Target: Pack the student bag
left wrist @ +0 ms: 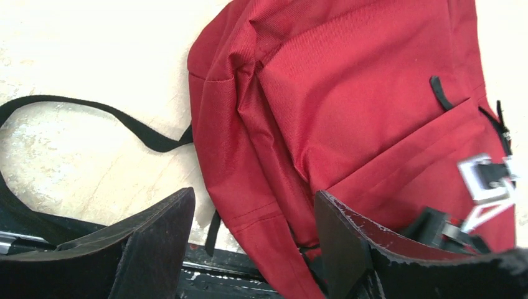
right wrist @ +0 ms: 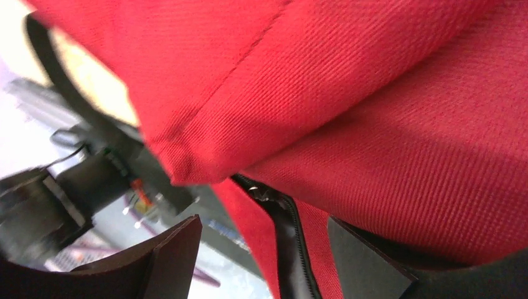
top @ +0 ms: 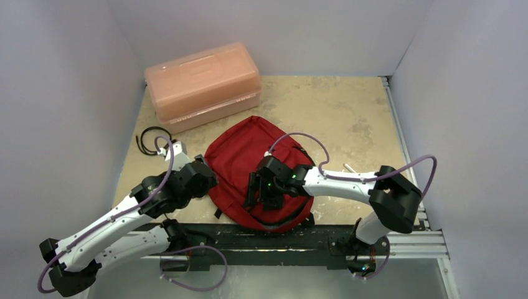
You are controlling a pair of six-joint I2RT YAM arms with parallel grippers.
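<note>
A red bag (top: 235, 163) lies flat on the table, its zipped edge toward the front. Over its left edge hovers my left gripper (top: 213, 179); in the left wrist view its fingers (left wrist: 155, 240) stand apart with nothing held between them. My right gripper (top: 251, 194) is low over the bag's front part. The right wrist view shows its fingers (right wrist: 177, 255) wide apart above the bag's zip (right wrist: 292, 218), where the flap is slightly parted. What is inside the bag is hidden.
A translucent orange box (top: 202, 81) stands closed at the back left. Beside it lies a coiled black cable (top: 144, 142). A small white item (top: 349, 167) rests right of the bag, partly behind the right arm. The table's back right is clear.
</note>
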